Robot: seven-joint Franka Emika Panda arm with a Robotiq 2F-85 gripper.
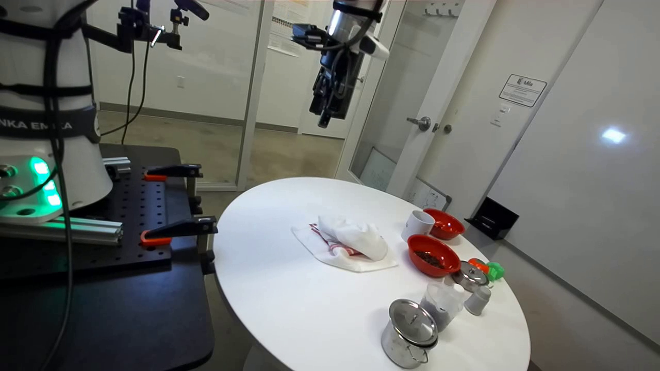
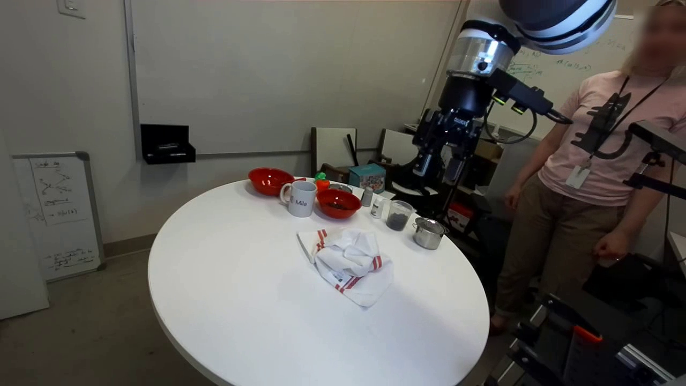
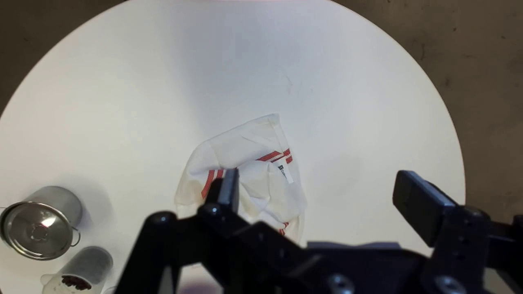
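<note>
A white towel (image 1: pixel 352 241) with red stripes lies crumpled on the round white table (image 1: pixel 278 290). Its bunched part rises in a loose heap, while one flat corner spreads out, as the wrist view shows of the towel (image 3: pixel 250 137). My gripper (image 1: pixel 323 117) hangs high above the table, well clear of the cloth. From overhead, the gripper has its fingers wide apart, nothing held between them. The left finger (image 3: pixel 228 191) covers part of the towel in that view; the right finger (image 3: pixel 421 206) is over bare table.
Along the table's far side stand a white mug (image 2: pixel 300 198), red bowls (image 2: pixel 270 180), a clear cup (image 2: pixel 400 215), a white shaker (image 2: pixel 378 207) and a lidded steel pot (image 2: pixel 429 232). Bare table surrounds the towel on the near side. A person (image 2: pixel 598 161) stands beyond the table.
</note>
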